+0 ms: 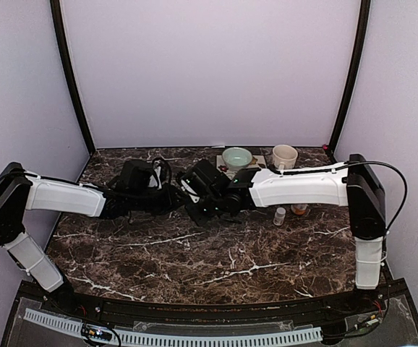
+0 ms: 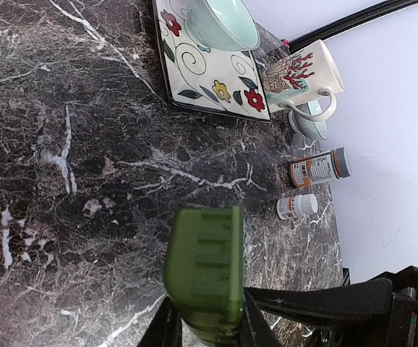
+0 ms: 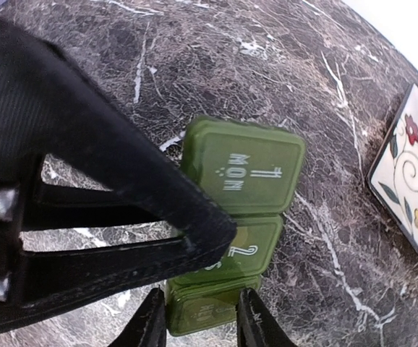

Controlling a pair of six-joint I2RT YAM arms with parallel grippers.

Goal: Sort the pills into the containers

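A green pill organizer, with a lid marked MON in the right wrist view, is held above the table between the two arms. My left gripper is shut on it, and one of its black fingers (image 3: pixel 187 217) crosses the box in the right wrist view. My right gripper has its fingertips apart at the box's lower compartment; whether they press on it cannot be told. A white pill bottle (image 2: pixel 296 207) and a brown pill bottle (image 2: pixel 319 168) lie toward the right in the left wrist view. No loose pills are visible.
A patterned tray (image 2: pixel 184 90) carries a pale green bowl (image 1: pixel 236 157) at the back. Beside it stands a coral-patterned mug (image 2: pixel 306 74), with a small bowl (image 2: pixel 312 129) partly hidden behind. The front of the marble table (image 1: pixel 187 264) is clear.
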